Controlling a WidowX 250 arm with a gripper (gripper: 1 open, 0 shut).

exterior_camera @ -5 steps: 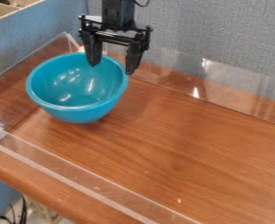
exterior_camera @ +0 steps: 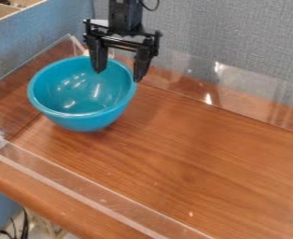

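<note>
A teal plastic bowl (exterior_camera: 82, 103) rests on the wooden table at the left, near the back corner. My black gripper (exterior_camera: 119, 65) hangs over the bowl's back right part, its two fingers pointing down and spread apart, open, with nothing seen between them. The right finger is at or just beside the bowl's right rim; whether it touches cannot be told.
The wooden table (exterior_camera: 205, 168) is clear at the centre and right. Clear low borders edge it, with a grey wall (exterior_camera: 236, 47) behind and a blue-grey panel (exterior_camera: 24, 51) at the left. Cables lie below at the bottom left.
</note>
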